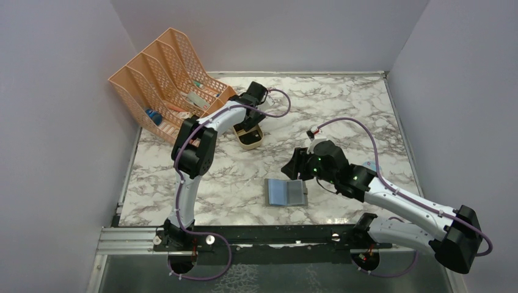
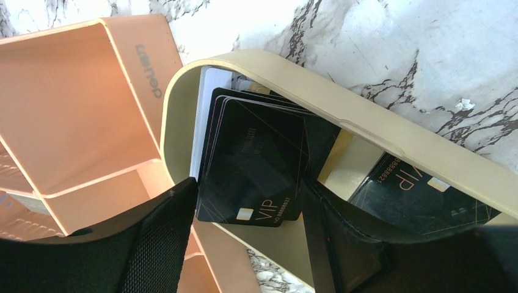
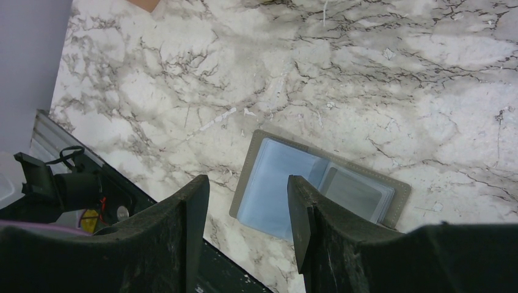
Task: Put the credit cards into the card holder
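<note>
Black VIP cards (image 2: 253,165) lie stacked at one end of a beige box (image 2: 372,125), seen in the left wrist view. My left gripper is over this stack, its fingers apart at either side of the upper cards; whether they touch the card edges, I cannot tell. Another black card (image 2: 421,192) rests toward the box's other end. The card holder (image 1: 286,192) lies unfolded on the table's front part, with clear bluish sleeves. Above its far edge my right gripper hangs open and empty.
An orange slatted rack (image 1: 165,79) holding small items stands at the back left, close against the beige box. White marbled tabletop (image 1: 232,189) is bare between box and card holder, and also at the back right.
</note>
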